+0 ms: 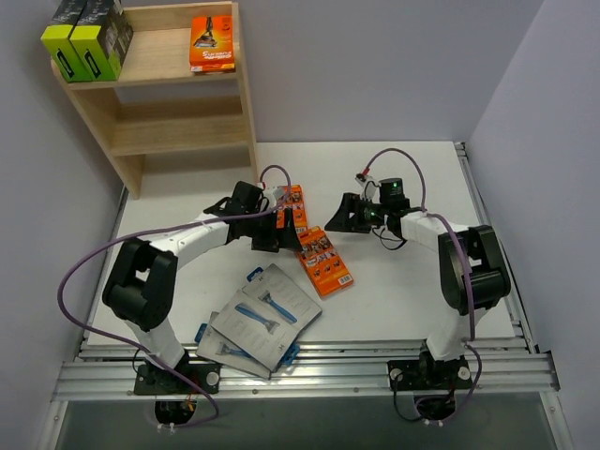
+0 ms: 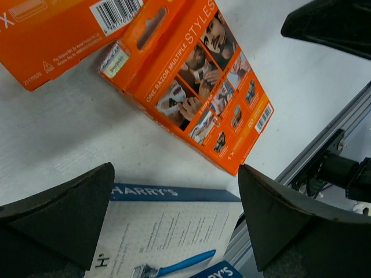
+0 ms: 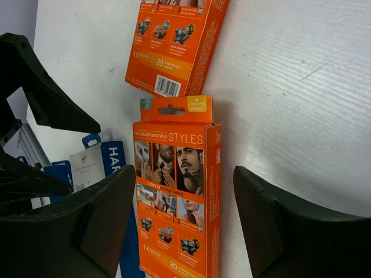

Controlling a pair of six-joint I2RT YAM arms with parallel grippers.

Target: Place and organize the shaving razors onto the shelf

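Note:
Two orange razor boxes lie face up on the white table, end to end: a front one (image 1: 327, 266) and a back one (image 1: 296, 203). My left gripper (image 1: 278, 241) is open over the table, just left of where they meet. Its view shows the front box (image 2: 203, 87) ahead of its spread fingers, nothing between them. On the right, my other gripper (image 1: 345, 217) stands open beside the boxes. In the right wrist view the front box (image 3: 174, 191) appears between its fingers, with no grip visible. The wooden shelf (image 1: 178, 127) stands at the back left.
On the shelf's top level are black-and-green boxes (image 1: 101, 42) and an orange box (image 1: 212, 42); the level below looks empty. White Harry's packs (image 1: 267, 314) overlap near the table's front edge. The table's right side is mostly clear.

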